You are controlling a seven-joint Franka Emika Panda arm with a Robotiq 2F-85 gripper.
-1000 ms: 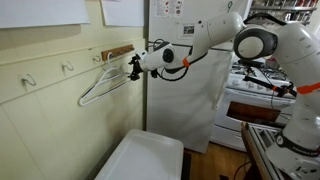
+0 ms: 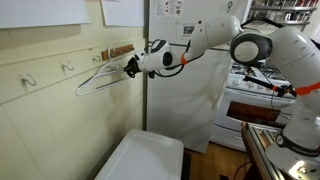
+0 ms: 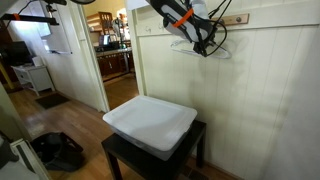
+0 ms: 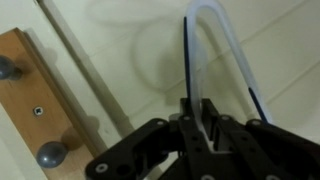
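A white clothes hanger is held up near the cream wall, its long body stretching left from my gripper. In the wrist view its white strip runs down between my fingers, and the gripper is shut on it. The strip curves over at the top and comes down again on the right. A wooden rack with dark round knobs lies left of the gripper there. Exterior view 2 shows the hanger below the rack board. Whether it touches the rack or the wall cannot be told.
Metal hooks stick out from the rail to the left on the wall. Below stands a black table with a large white lidded bin. A white refrigerator is behind the arm. Open space lies between hanger and bin.
The hanger has swung flatter; its far left end has risen from a steeper downward slant. My gripper has stayed at nearly the same place by the rack.
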